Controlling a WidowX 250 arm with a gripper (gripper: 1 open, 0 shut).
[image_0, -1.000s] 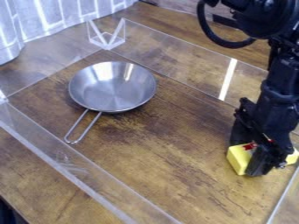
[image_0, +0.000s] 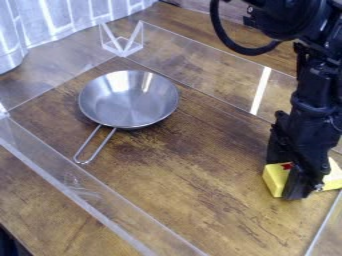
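Note:
At the right edge of the table, my black gripper (image_0: 297, 165) is down over a yellow block (image_0: 275, 181) with a small red mark on it, shut on it. The fingers cover much of the block, which rests at table height. A steel pan (image_0: 128, 95) with a long wire handle sits to the left, apart from the gripper.
Clear plastic walls (image_0: 80, 190) border the wooden work area (image_0: 160, 190), with a clear bracket (image_0: 122, 40) at the back left. A white curtain (image_0: 40, 25) hangs behind. The middle and front of the table are free.
The gripper has shifted slightly over the yellow block. The block and the pan show little or no movement.

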